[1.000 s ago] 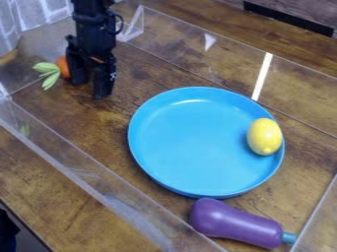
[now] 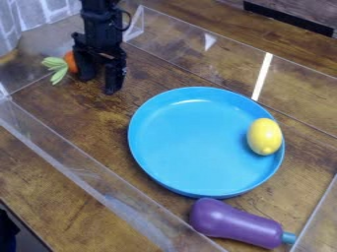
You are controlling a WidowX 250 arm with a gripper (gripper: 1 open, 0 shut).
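Observation:
My black gripper (image 2: pixel 101 65) is down near the table at the upper left, its fingers apart beside an orange carrot (image 2: pixel 75 61) with green leaves (image 2: pixel 57 69). The fingers partly hide the carrot. A blue plate (image 2: pixel 184 143) lies in the centre right with a yellow egg-shaped object (image 2: pixel 265 137) on its right side. A purple eggplant-like toy (image 2: pixel 235 221) lies at the lower right.
Clear plastic walls border the wooden table (image 2: pixel 79 157) on several sides. The carrot is close to the left wall. Bare wood lies left of the plate and between gripper and plate.
The gripper has shifted slightly around the carrot. The carrot and its leaves have moved a little. The plate, yellow object and purple toy are unchanged.

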